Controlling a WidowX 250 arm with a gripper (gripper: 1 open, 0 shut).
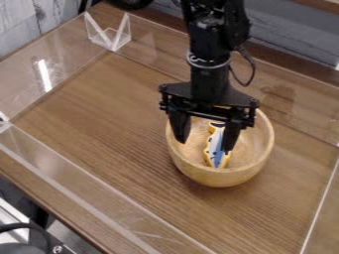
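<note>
My black gripper (207, 129) stands open over a tan bowl (217, 175), its two fingers spread down inside the rim on either side. Between and below them a small light object (217, 146) with blue and yellow markings lies in the bowl, upright or leaning; whether a finger touches it I cannot tell.
The wooden table (93, 149) is largely clear on the left and front. A clear plastic stand or holder (109, 32) sits at the back left. A dark cable lies at the lower left edge, and a wall edge runs along the back.
</note>
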